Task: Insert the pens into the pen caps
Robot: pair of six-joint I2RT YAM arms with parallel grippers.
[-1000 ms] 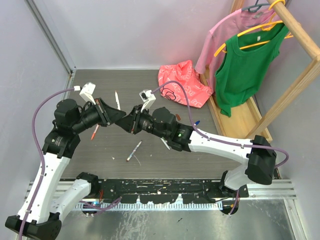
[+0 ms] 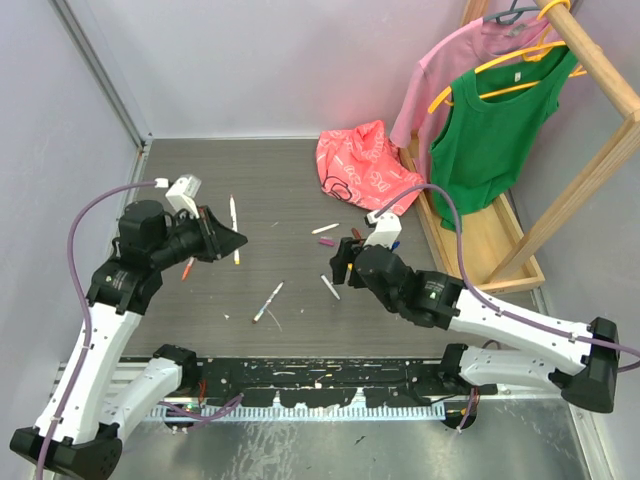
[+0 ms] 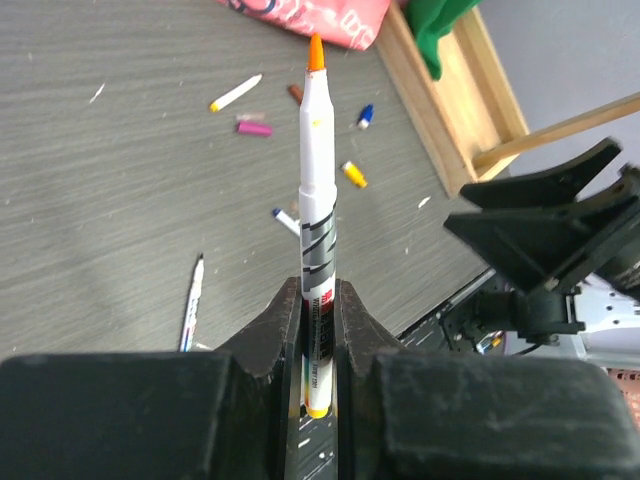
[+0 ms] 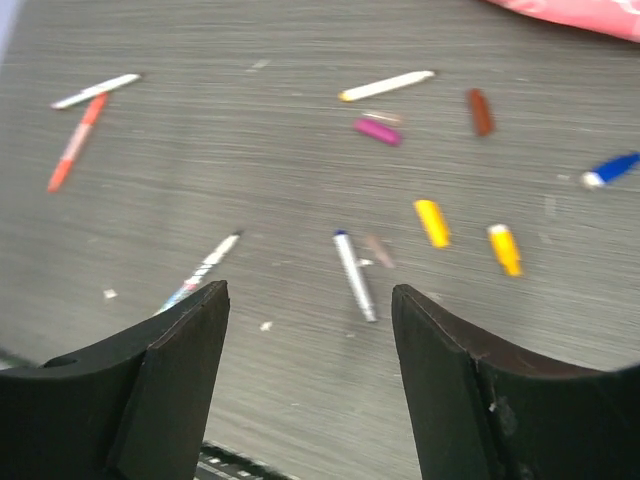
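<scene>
My left gripper holds an upright white pen (image 3: 317, 150) between its fingers, orange tip up, yellow at the lower end. My right gripper is open above the grey floor with nothing between its fingers. Below it lie a white pen with blue end (image 4: 354, 275), yellow caps (image 4: 505, 250), a blue cap (image 4: 612, 169), a brown cap (image 4: 480, 112), a purple cap (image 4: 378, 130) and a white pen with yellow end (image 4: 387, 86). A red-orange pen (image 4: 77, 144) and another white pen (image 4: 208, 265) lie to the left.
A pink bag (image 2: 365, 168) lies at the back. A wooden rack (image 2: 520, 260) with hanging clothes stands at the right. Bare floor lies between the scattered pens.
My right gripper has moved away from the left gripper, toward the right and over the caps. My left gripper has barely moved.
</scene>
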